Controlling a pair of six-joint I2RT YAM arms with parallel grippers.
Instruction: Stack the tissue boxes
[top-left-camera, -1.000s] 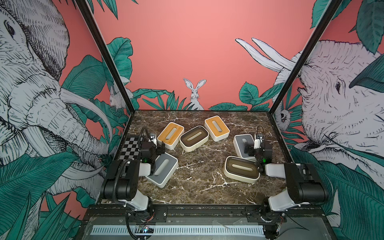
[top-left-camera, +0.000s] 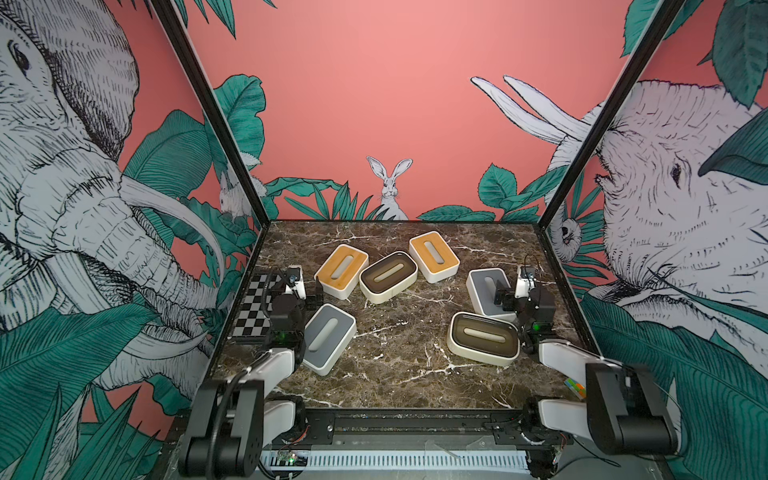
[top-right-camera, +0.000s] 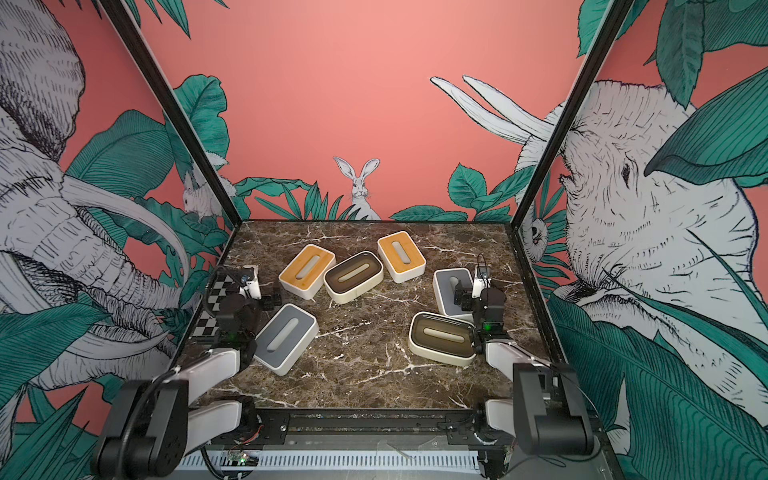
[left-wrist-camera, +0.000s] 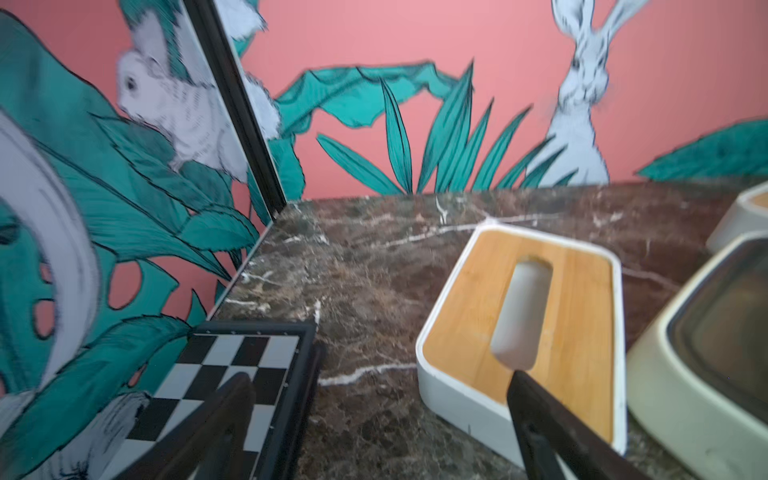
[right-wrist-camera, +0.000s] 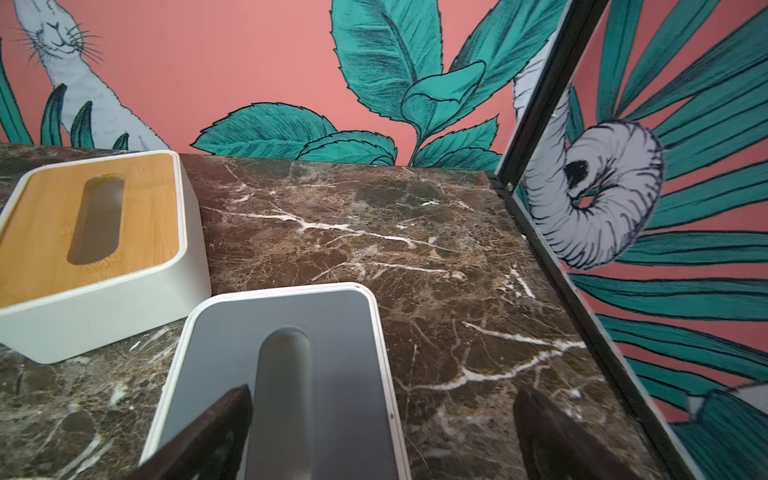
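Observation:
Several tissue boxes stand apart or close together on the marble table, none on another. At the back are a left wood-topped box (top-left-camera: 332, 281), a brown-topped box (top-left-camera: 376, 286) and a right wood-topped box (top-left-camera: 445, 257). A grey-topped box (top-left-camera: 339, 324) lies at front left. On the right are another grey-topped box (right-wrist-camera: 344, 352), partly hidden by the arm in the top views, and a second brown-topped box (top-left-camera: 500, 334). My left gripper is open above the table, empty. Likewise open and empty, my right gripper hovers near the right grey-topped box.
A black-and-white checkered board (left-wrist-camera: 232, 360) lies at the left edge. A small colourful object (top-left-camera: 574, 388) is at the front right. Bare table (top-left-camera: 400, 352) fills the centre front. Dark frame posts and printed walls enclose the table.
The boxes have not moved.

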